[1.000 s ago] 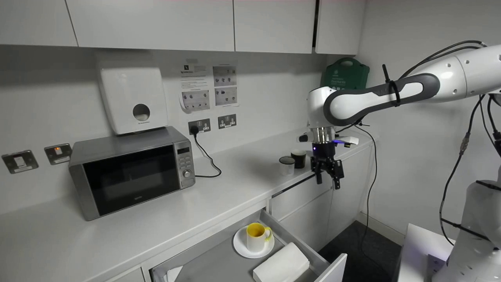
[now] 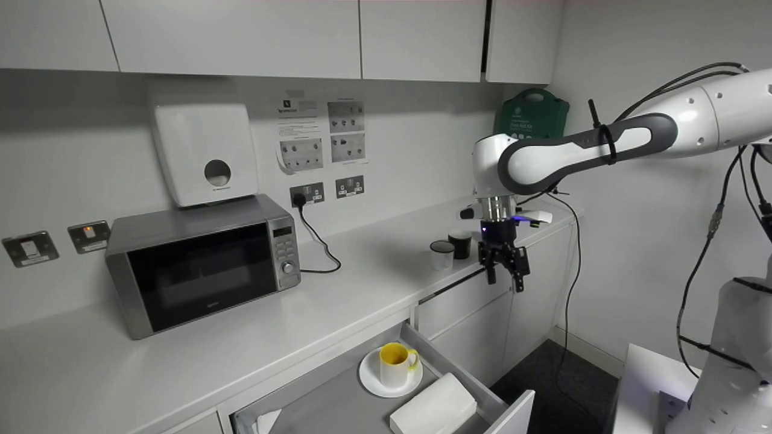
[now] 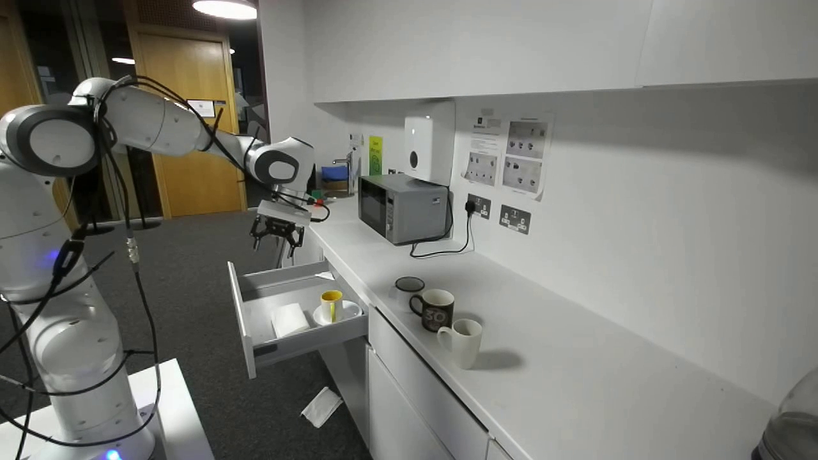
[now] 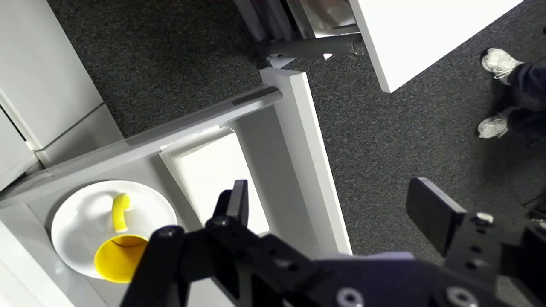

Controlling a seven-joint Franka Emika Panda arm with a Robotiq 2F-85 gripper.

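My gripper (image 2: 504,281) hangs pointing down in the air, its fingers wide apart and nothing between them. In the wrist view the two dark fingers (image 4: 236,202) stand above the drawer and the floor. Below is the pulled-out drawer (image 3: 239,318). Inside it, a white mug with a yellow interior and handle (image 2: 394,367) stands upright on a white plate (image 2: 370,376). Beside the plate lies a white stack of paper towels (image 2: 434,406). My gripper is apart from all of them.
On the counter stand a clear cup (image 3: 408,287), a dark mug (image 3: 434,309) and a white mug (image 3: 464,342) near the front edge. The microwave (image 2: 202,257) sits against the wall. A white packet (image 3: 322,406) lies on the floor. The drawer's far part is mostly bare.
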